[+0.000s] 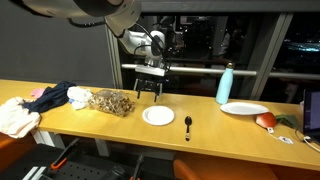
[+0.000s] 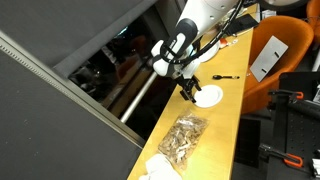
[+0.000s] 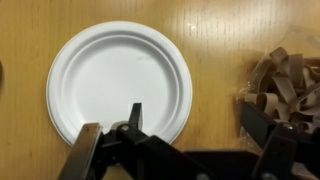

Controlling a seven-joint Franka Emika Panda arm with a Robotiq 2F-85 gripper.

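Observation:
Over the wooden table hangs my gripper, open, its dark fingers spread apart with nothing between them. A round white plate lies flat on the table, just below and in front of the gripper in exterior view 1. In the wrist view the plate fills the left half, and one fingertip overlaps its lower right part in the picture. A clear bag of brown curled pieces appears at the right of the wrist view. That bag rests on the table beside the plate in exterior view 2.
A black spoon lies right of the plate. Farther right are a blue-green bottle, a white oval dish and a red item. Pale cloth and dark cloth lie at the left. Bare table surrounds the plate.

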